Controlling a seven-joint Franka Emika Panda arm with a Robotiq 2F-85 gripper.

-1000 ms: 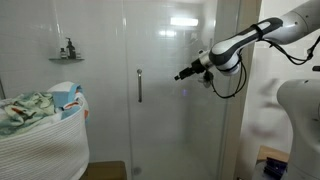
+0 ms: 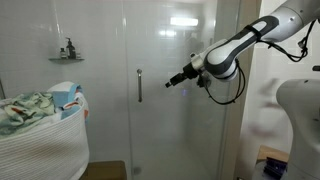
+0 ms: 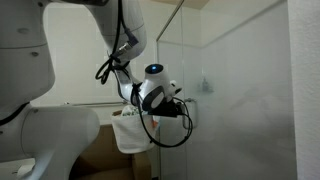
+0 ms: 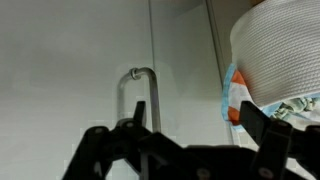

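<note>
My gripper stands open, its two dark fingers wide apart at the bottom of the wrist view, with nothing visible between them. A vertical metal handle (image 2: 140, 86) is mounted on the glass door (image 2: 165, 120). In exterior view 1 the gripper (image 2: 173, 81) is to the right of that handle at about its height, apart from it. The wrist view shows the handle (image 4: 155, 100) as a curved bar left of centre, its lower end close to the left finger (image 4: 130, 127) in the picture. Exterior view 2 has the gripper (image 3: 182, 105) in front of the glass.
At the left stands a large white woven basket (image 2: 45, 155) heaped with green and blue cloths (image 2: 35, 108). A small wall shelf (image 2: 67, 59) holds bottles. Below the handle is a brown block-like surface (image 2: 103, 171). Open floor lies in front of the door.
The arm has moved slightly left and a little down, bringing the gripper closer to the handle in exterior view 1. The door, handle and basket look unchanged.
</note>
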